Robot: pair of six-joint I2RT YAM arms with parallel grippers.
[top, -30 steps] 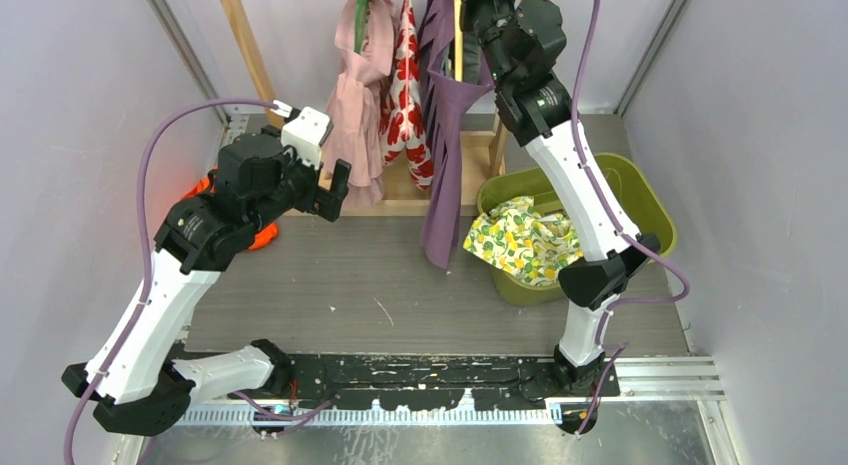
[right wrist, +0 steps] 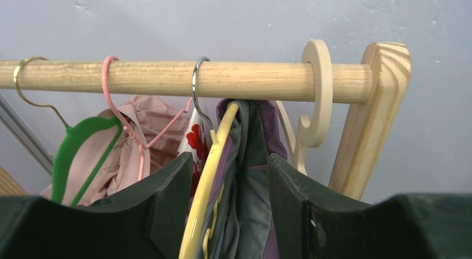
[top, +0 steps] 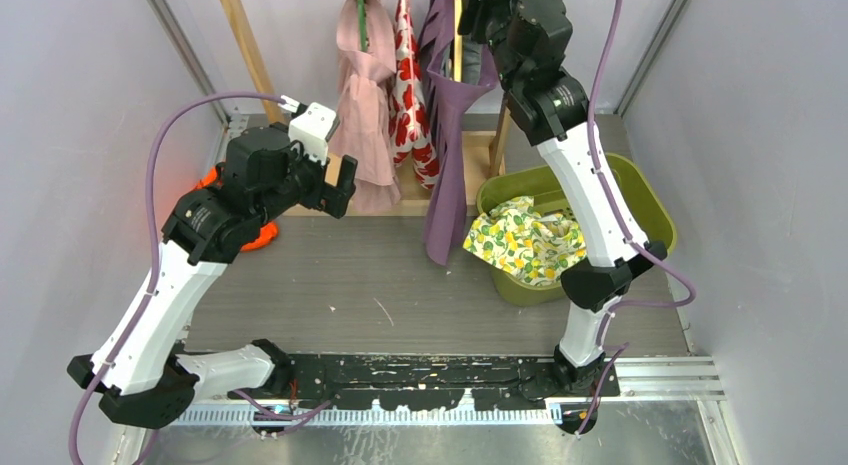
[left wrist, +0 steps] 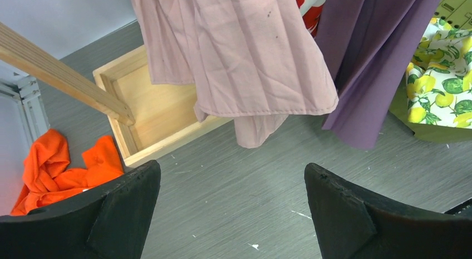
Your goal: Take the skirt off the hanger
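Observation:
On the wooden rail (right wrist: 256,79) hang pink garments (top: 365,135), a red-white floral piece (top: 415,125) and a purple garment (top: 446,185) with grey lining, on a yellow hanger (right wrist: 203,192). My right gripper is high at the rail, open around the yellow hanger's front part, at the top of the purple garment; whether it touches cannot be told. My left gripper is open and empty, low in front of the pink garment's hem in the left wrist view.
An olive bin (top: 655,210) with lemon-print cloth (top: 525,245) stands at right. Orange cloth (left wrist: 100,164) lies left of the wooden base (left wrist: 144,153). The middle floor is clear.
My right arm has shifted slightly right since about a second ago. My left gripper has moved slightly right. The hanging garments have swayed a little.

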